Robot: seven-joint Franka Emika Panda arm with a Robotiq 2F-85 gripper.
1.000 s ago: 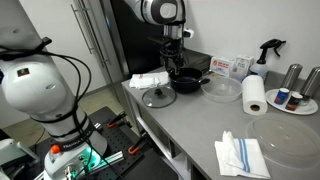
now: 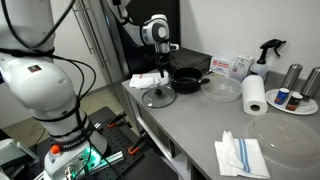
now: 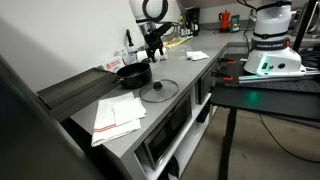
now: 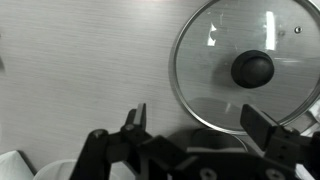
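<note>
A round glass lid with a silver metal rim and a black knob (image 4: pixel 252 69) lies on the grey counter. The same lid (image 2: pixel 158 97) is seen whole in exterior view 1, and the lid (image 3: pixel 158 92) also shows flat in exterior view 2. My gripper (image 2: pixel 163 72) hangs above the counter on the far side of the lid, clear of the knob. In the wrist view the gripper's fingers (image 4: pixel 133 120) stand wide apart; the knob appears up and to the right of the gap. Nothing is held.
Beside the lid stands a black pot (image 2: pixel 188 80), then a clear bowl (image 2: pixel 222 89). A folded towel (image 3: pixel 118 117) lies at the counter's end; another cloth (image 2: pixel 242 157) is near the front. A paper towel roll (image 2: pixel 254 95) stands at the back. The middle counter is bare.
In exterior view 1 my gripper has moved left, from near the black pot to the area beyond the lid. The lid and pot have stayed in place.
</note>
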